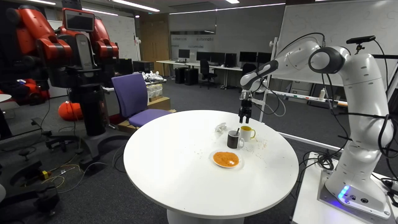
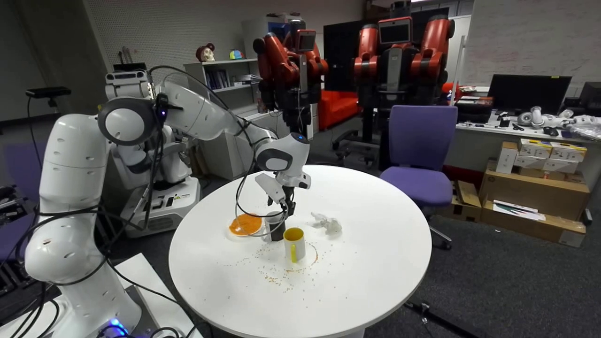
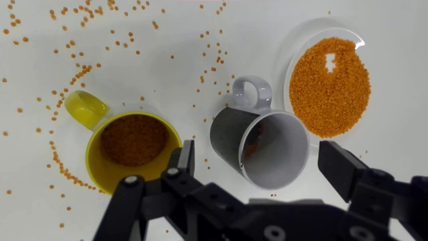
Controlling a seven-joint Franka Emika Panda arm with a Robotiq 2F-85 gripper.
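A white mug with a yellow inside (image 3: 134, 138) holds orange grains, seen from above in the wrist view. Right of it stands a dark mug (image 3: 232, 132) with a white inside and some orange grains in it. A dark handle (image 1: 237, 131) sticks up from the dark mug in exterior view 1. A white plate (image 3: 288, 90) bears a layer of orange grains (image 3: 329, 96). My gripper (image 1: 244, 121) hangs above the mugs, pointing down. Its fingers (image 3: 337, 168) are apart and nothing shows held between them; in the wrist view the dark mug appears in the gap, farther down.
Loose orange grains (image 3: 82, 72) are scattered round the mugs. Crumpled clear plastic (image 2: 327, 223) lies on the round white table (image 1: 168, 156) near them. Most of the tabletop at the left in exterior view 1 is bare. A purple chair (image 1: 130, 97) stands beyond the edge.
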